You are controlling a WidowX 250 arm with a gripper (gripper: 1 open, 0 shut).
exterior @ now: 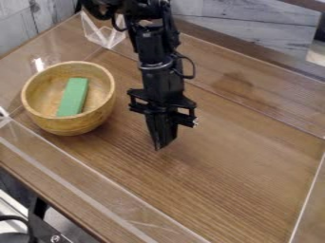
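A black robot arm hangs down over the middle of the wooden table, and its gripper (162,140) is low above the tabletop, right of a wooden bowl (98,118). The fingers point downward and look shut, with nothing visible between them. A green block (72,96) rests inside the bowl.
Bare tabletop (235,171) fills the right and front. A clear plastic object (102,28) stands at the back left, a small clear item (46,65) left behind the bowl. Pale wooden boards border the back. A black cable shows at the bottom left corner.
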